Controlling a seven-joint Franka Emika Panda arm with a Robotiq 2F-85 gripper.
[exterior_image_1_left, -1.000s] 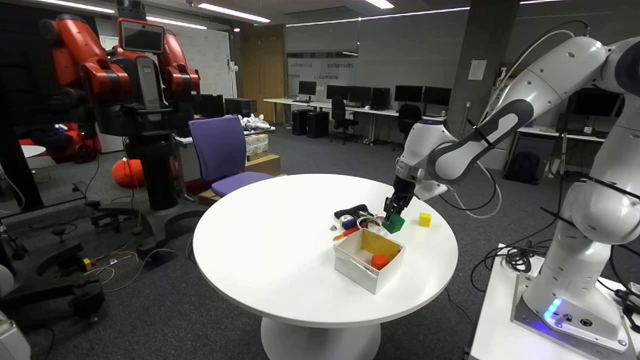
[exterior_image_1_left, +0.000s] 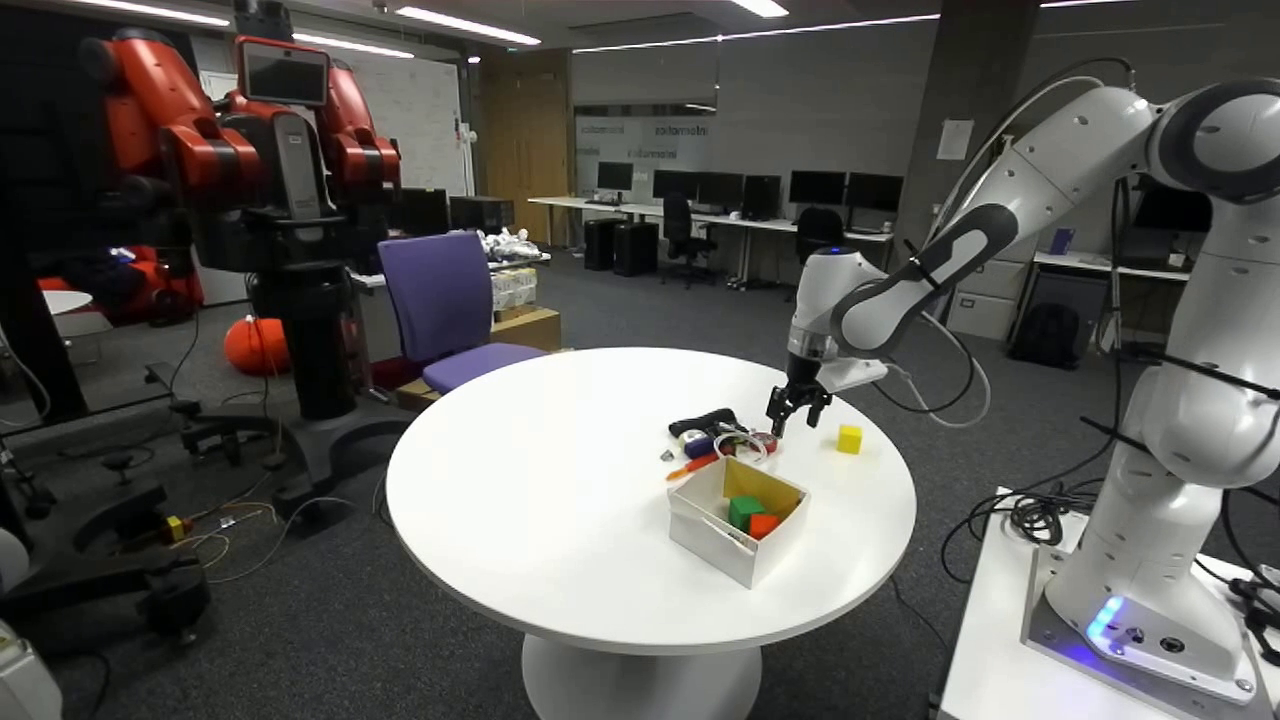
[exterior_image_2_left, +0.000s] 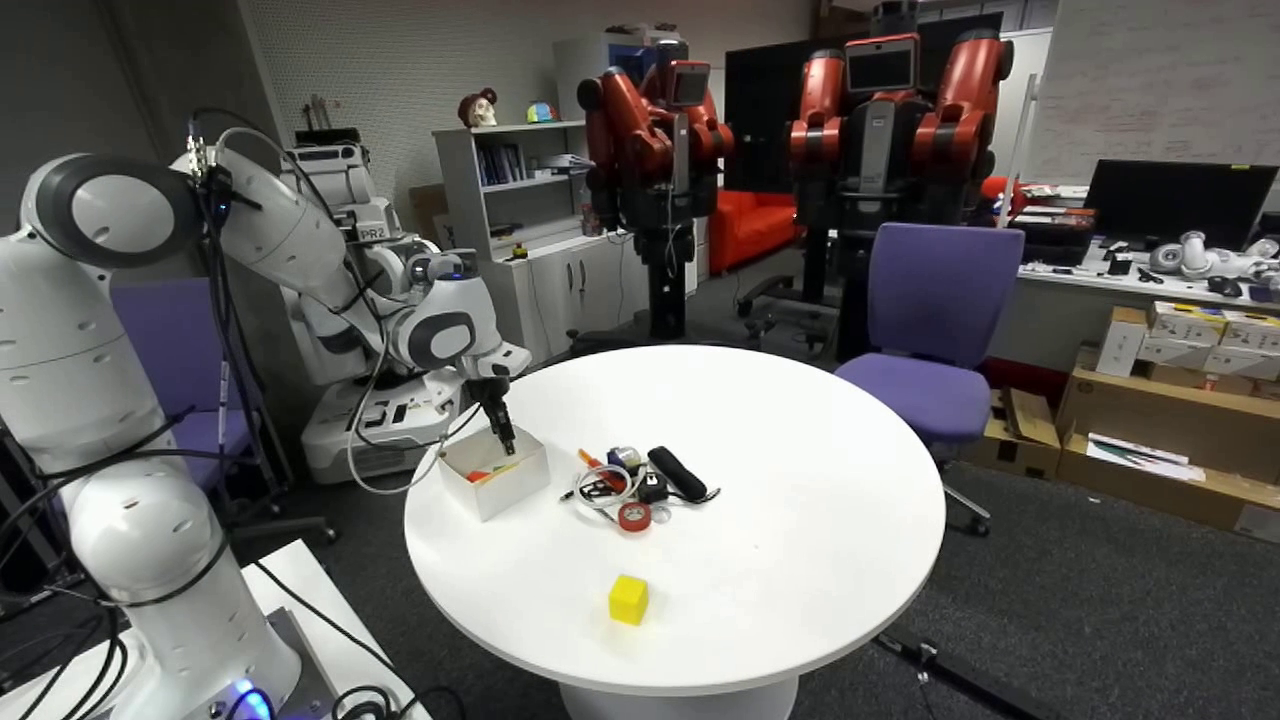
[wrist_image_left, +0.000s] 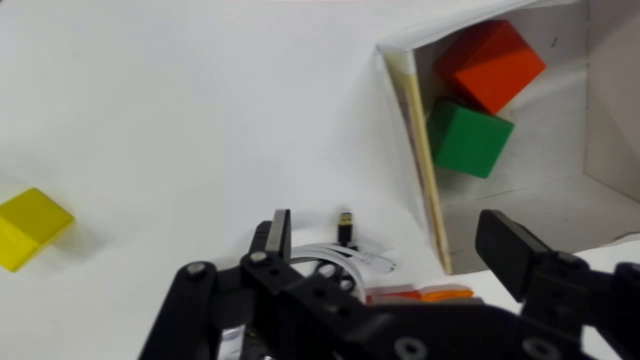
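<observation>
Inside the open white box (exterior_image_1_left: 722, 542) lie a green block (exterior_image_1_left: 744, 512) and a red block (exterior_image_1_left: 763, 526), touching each other in the wrist view. A yellow block (exterior_image_2_left: 629, 600) sits alone on the white table. My gripper (exterior_image_1_left: 797, 422) is open and empty, above the table. From the wrist, its fingers (wrist_image_left: 278, 237) stand wide apart over the clutter and one side wall of the box; the green block (wrist_image_left: 473, 139) is beyond the fingertips. The yellow block (wrist_image_left: 31, 227) shows at the wrist view's left edge.
A heap of small items, with a white cable (exterior_image_2_left: 596, 490), red tape (exterior_image_2_left: 635, 516) and a black case (exterior_image_2_left: 678, 474), lies beside the box. An orange-handled tool (exterior_image_1_left: 692, 466) rests near the box wall. Much of the round table (exterior_image_1_left: 540, 468) is bare.
A second ago the green block was held in my gripper above the table; now it is in the box beside the red one. My gripper has opened and its tilt has changed.
</observation>
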